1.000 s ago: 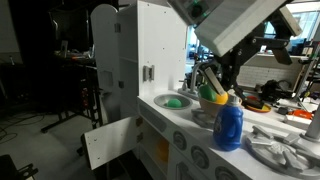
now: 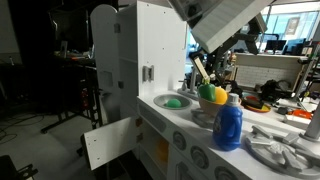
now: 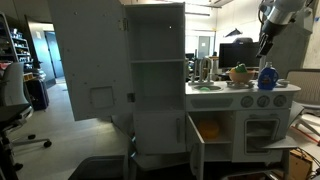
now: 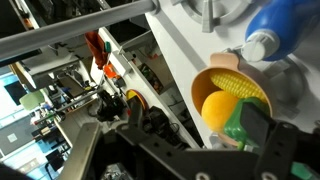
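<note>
A peach-coloured bowl (image 4: 203, 84) holds toy produce in the wrist view: a yellow corn cob (image 4: 232, 82), an orange ball-like piece (image 4: 218, 108) and a green piece (image 4: 236, 126). Beside it is the blue bottle (image 4: 290, 28), which stands upright on the counter as the blue bottle (image 2: 228, 124) in exterior view 1. My gripper is open above the bowl, its dark fingers at the lower part of the wrist view. No object shows held. Exterior view 2 has the gripper (image 3: 265, 46) above the counter, clear of the bottle.
A sink basin (image 2: 173, 102) with a green item (image 2: 174, 103) lies left of the bowl. A stove burner grate sits on the counter on the right. A tall white cabinet (image 3: 160, 60) stands beside the counter, its large door open.
In exterior view 1 the arm and gripper have shifted a little but are still above the bowl. The bowl, its contents and the bottle appear unmoved.
</note>
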